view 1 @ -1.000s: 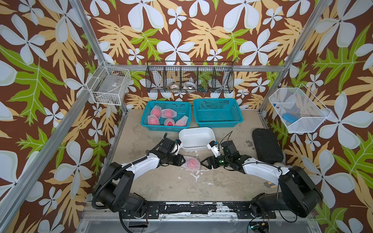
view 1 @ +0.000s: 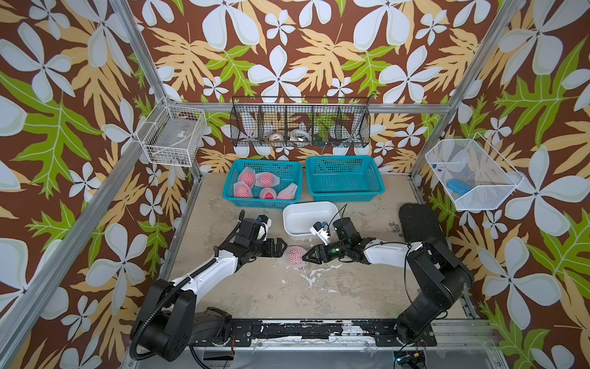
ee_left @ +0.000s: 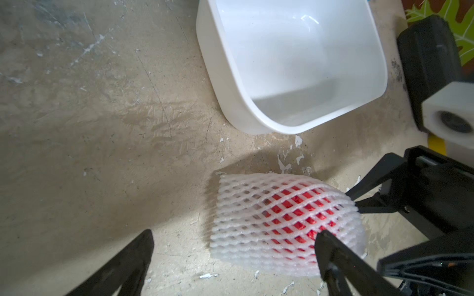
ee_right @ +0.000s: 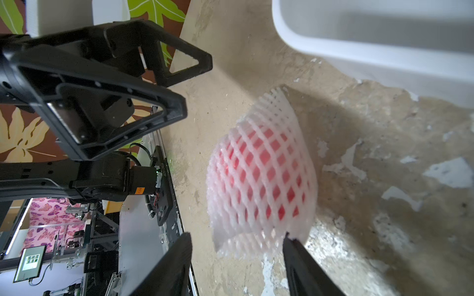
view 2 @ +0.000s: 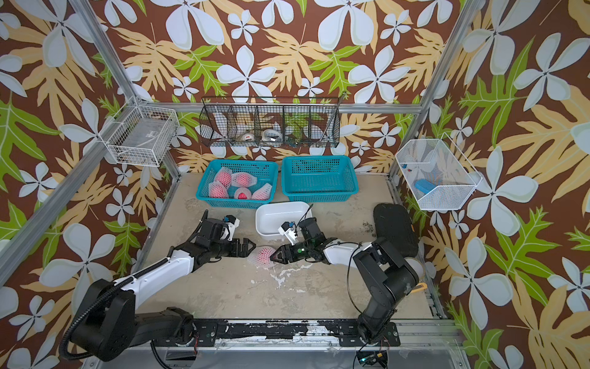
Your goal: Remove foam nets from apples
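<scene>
An apple in a white foam net point(view 1: 293, 256) lies on the table between my two grippers. My left gripper is open at the loose left end of the net, its fingers apart. My right gripper stands with fingers apart at the other end, close to the netted apple point(ee_right: 261, 182). More netted apples point(view 1: 267, 179) lie in the left blue basket point(view 1: 233, 200).
A white tray point(view 1: 310, 215) sits just behind the netted apple. An empty blue basket point(view 1: 344, 190) stands at the back right. A black object point(view 1: 418, 224) lies at the right edge. The front of the table is clear.
The netted apple has shifted left. My right gripper has moved left along with it, and my left gripper has moved slightly left and back.
</scene>
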